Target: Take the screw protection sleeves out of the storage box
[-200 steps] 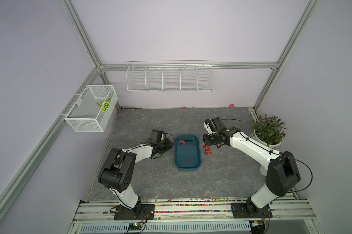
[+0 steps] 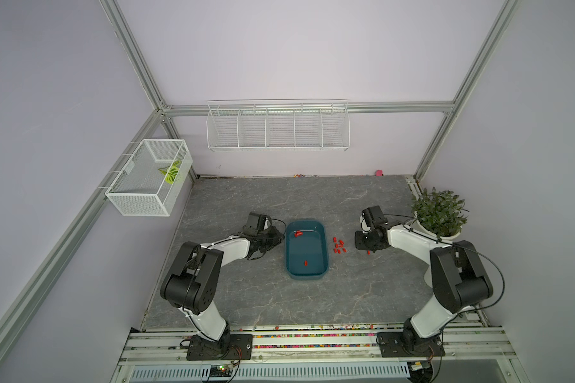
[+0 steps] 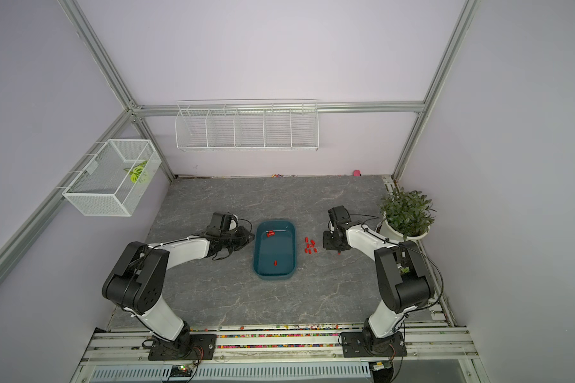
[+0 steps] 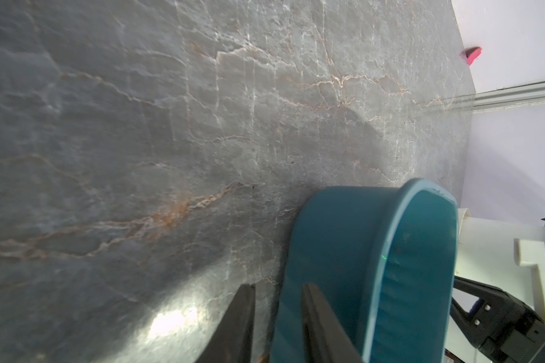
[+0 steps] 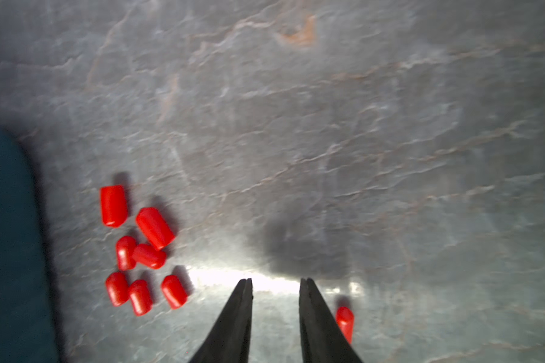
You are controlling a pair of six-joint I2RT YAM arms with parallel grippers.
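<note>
The teal storage box (image 2: 307, 275) lies mid-table. Inside it, red screw protection sleeves (image 2: 298, 233) sit near the far end, and a single sleeve (image 2: 305, 263) is toward the near end. Several red sleeves (image 5: 154, 228) are scattered on the table right of the box, with one sleeve (image 5: 345, 322) lying apart, beside my right gripper's finger in its wrist view. My right gripper is open with nothing between its fingers, above the table. Left of the box's wall, my left gripper has a gap between its fingers and holds nothing visible.
A potted plant (image 2: 440, 214) stands by the right arm. White wire baskets (image 2: 278, 127) hang on the back wall and on the left side (image 2: 137, 204). Bare table shows behind and in front of the box.
My right gripper has moved right and slightly nearer the front, away from the box. A red sleeve now shows on the table beneath it. The left arm looks still.
</note>
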